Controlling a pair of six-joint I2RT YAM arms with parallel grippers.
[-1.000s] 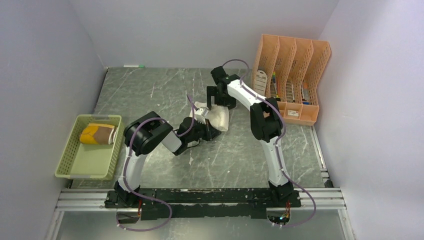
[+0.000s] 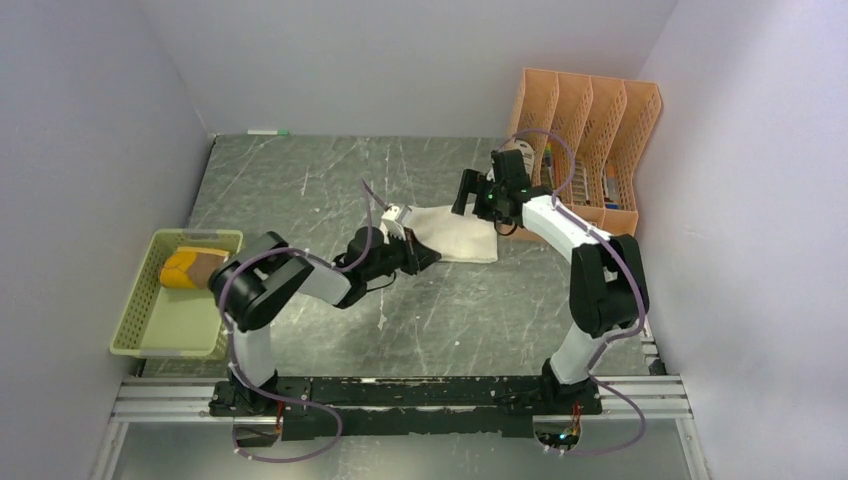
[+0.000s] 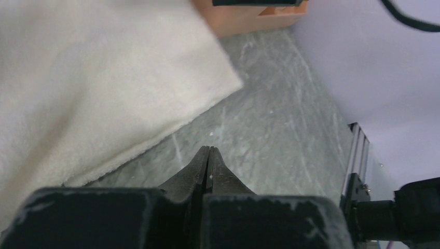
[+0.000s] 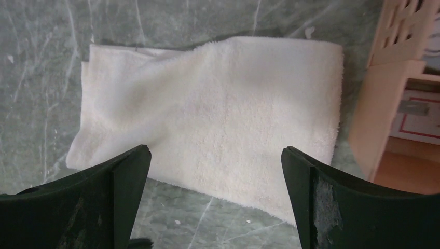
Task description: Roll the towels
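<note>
A white towel (image 2: 460, 235) lies crumpled at its left side and flatter toward the right, seen closely in both wrist views (image 4: 223, 114). My left gripper (image 2: 418, 258) is at the towel's front-left; in the left wrist view its fingertips (image 3: 202, 161) are shut, and I cannot see whether anything is between them. My right gripper (image 2: 468, 195) hangs open above the towel's back right, with nothing between its fingers in the right wrist view.
A peach organizer (image 2: 625, 150) with several slots stands at the back right, close beside the towel. A green basket (image 2: 130, 320) holding a yellow and brown bundle (image 2: 190, 268) sits at the left. The table's front and back left are clear.
The towel's right part has spread out to the right. My right gripper moved right over the towel. My left gripper has shifted slightly left.
</note>
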